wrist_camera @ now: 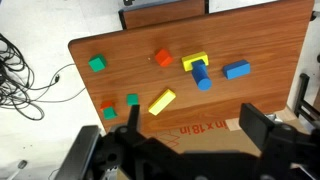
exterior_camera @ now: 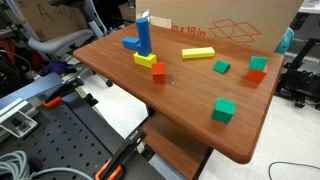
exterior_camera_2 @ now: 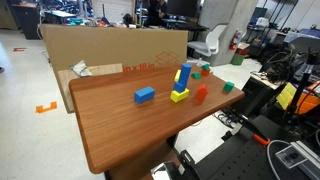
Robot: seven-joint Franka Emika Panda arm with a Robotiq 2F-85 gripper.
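Observation:
My gripper is high over the wooden table, its dark fingers wide apart at the lower edge of the wrist view, with nothing between them. A tall blue block (exterior_camera: 143, 36) stands upright on or against a yellow block (exterior_camera: 145, 59); contact is hard to judge. Beside them lies a blue block (exterior_camera_2: 145, 95). A red block (wrist_camera: 163, 57) sits nearer the table's front edge. Elsewhere are a long yellow block (wrist_camera: 162, 102), a small green block (wrist_camera: 132, 99), a green block (exterior_camera: 258, 62) on a red one (exterior_camera: 257, 75), and a separate green block (exterior_camera: 223, 110).
A cardboard panel (exterior_camera_2: 120, 48) stands along the table's back edge. The left half of the table (exterior_camera_2: 110, 125) is bare except for a blue block in the second exterior view. Cables (wrist_camera: 18, 75) lie on the floor beyond one end. A black robot base surface (exterior_camera: 65, 135) adjoins the front.

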